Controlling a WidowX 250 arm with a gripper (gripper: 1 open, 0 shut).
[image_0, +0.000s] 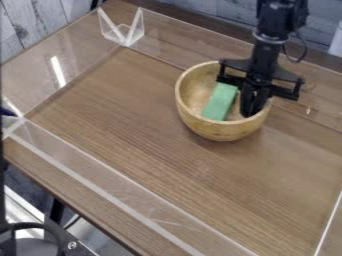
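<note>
A round wooden bowl sits on the table's right half, holding a green object. My black gripper reaches down from the top right into the right side of the bowl, beside the green object. Its fingertips are dark and partly hidden, so whether anything is between them is hard to see.
The wooden table is clear to the left and front. A clear angular object stands at the back left. A dark mechanical part shows at the bottom left corner.
</note>
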